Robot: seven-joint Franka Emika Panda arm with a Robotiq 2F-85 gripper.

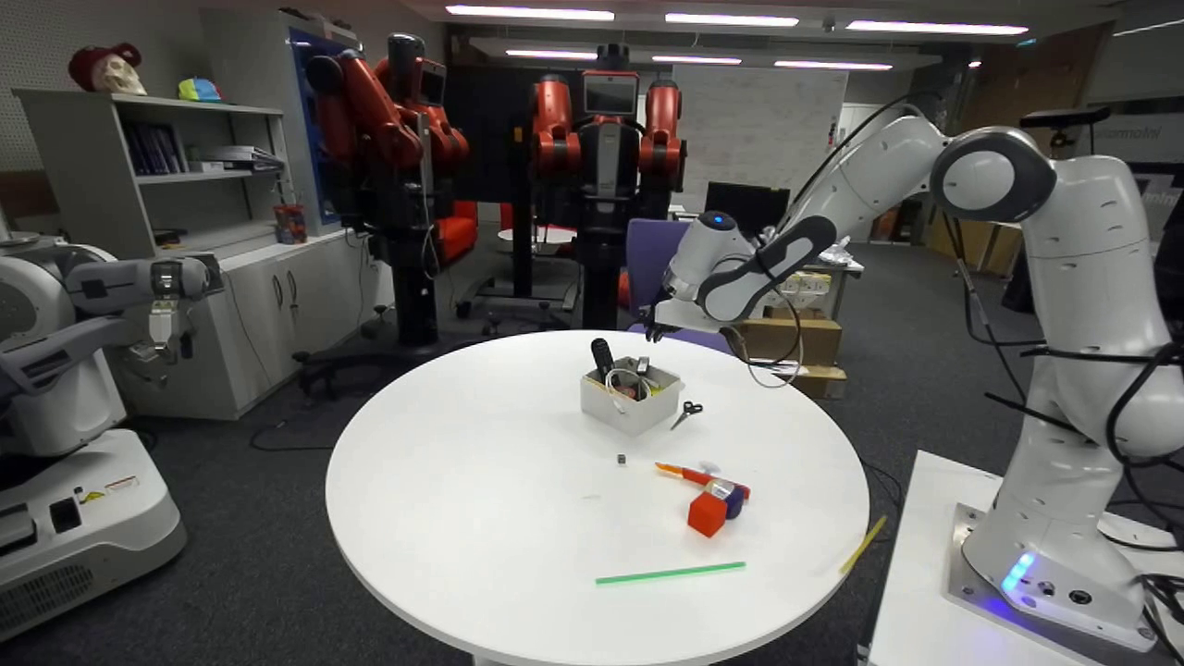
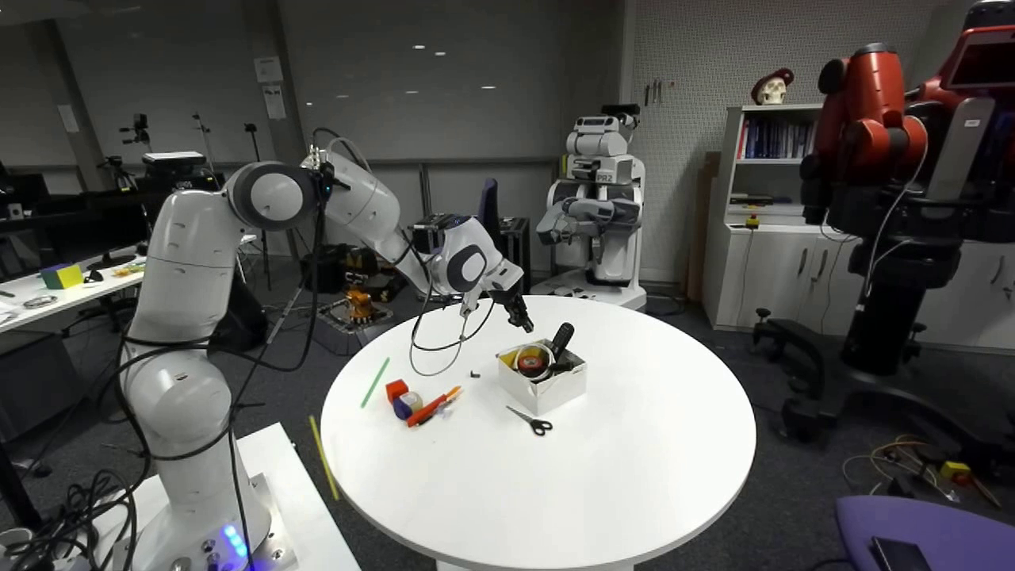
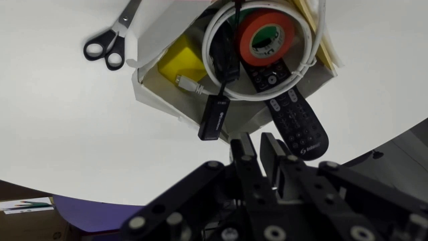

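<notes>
My gripper hangs over the table beside the grey box (image 3: 158, 103). In the wrist view its dark fingers (image 3: 242, 148) stand close together, with a narrow gap through which the white table shows; I make out nothing held there. Inside the box are a red tape roll (image 3: 245, 42), a coiled white cable (image 3: 252, 96), a yellow block (image 3: 182, 60) and a black adapter (image 3: 214, 117). A black remote (image 3: 299, 124) leans out over the box's rim. Black-handled scissors (image 3: 114, 44) lie on the table next to the box.
A red cube (image 1: 707, 514), an orange-red knife (image 1: 685, 474), a small dark piece (image 1: 622, 459) and a green stick (image 1: 672, 573) lie on the round table (image 1: 477, 499). A yellow stick (image 1: 863, 544) is at or beyond the table's edge. One broad side of the table is clear.
</notes>
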